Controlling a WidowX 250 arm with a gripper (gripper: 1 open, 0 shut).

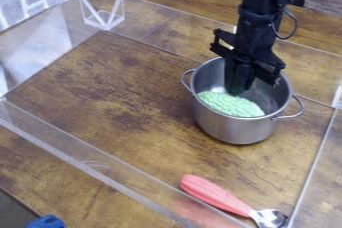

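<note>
A steel pot [247, 127] with two wire handles stands on the wooden table, a mint-green textured item [227, 103] lying inside it. The black gripper [241, 84] reaches down into the pot from above, over the green item; its fingertips are dark and partly hidden, so what lies between them does not show, though it looks shut.
A red-handled spoon [221, 197] lies at the front right. A blue object [44, 222] sits at the lower left corner. Clear plastic barriers edge the wooden table [100, 102], whose left and middle are clear.
</note>
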